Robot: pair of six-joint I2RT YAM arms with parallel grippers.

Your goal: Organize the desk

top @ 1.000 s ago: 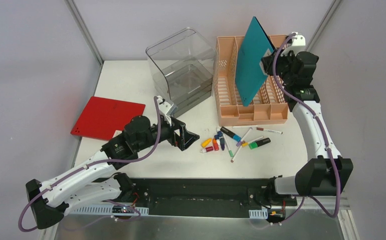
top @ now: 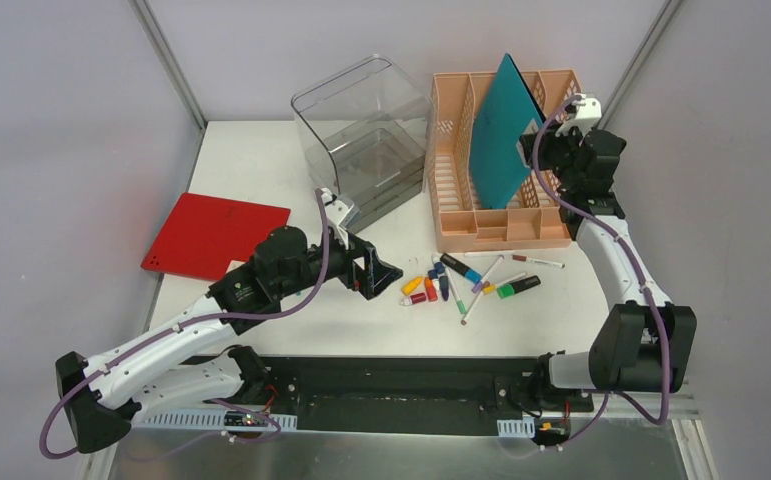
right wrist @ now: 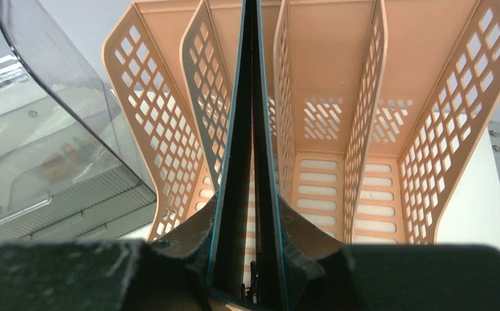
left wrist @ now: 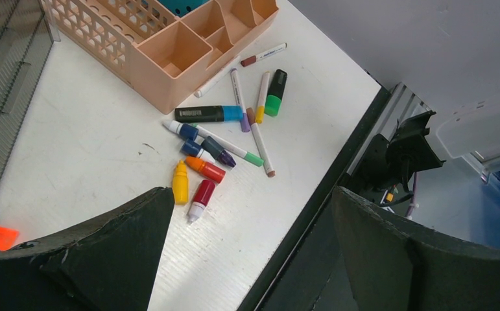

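A teal folder-like panel [top: 496,135] stands upright in a slot of the peach organizer [top: 453,222], held at its right edge by my right gripper [top: 533,148]; in the right wrist view it runs up between the fingers. My left gripper [top: 371,268] hangs open over the white desk [left wrist: 104,162], with nothing between its fingers, left of the scattered markers, such as a green-capped one [left wrist: 275,91], and small bottles like the yellow one [left wrist: 180,181]. A red board [top: 206,230] lies flat at the desk's left.
A clear bin [top: 341,140] stands at the back, left of the organizer. The desk's front middle, around the small bottles, is partly free. Walls stand close at the back and both sides.
My right gripper has come down and a little toward the front-left with the teal panel, which sits lower in the organizer. The left arm has barely moved.
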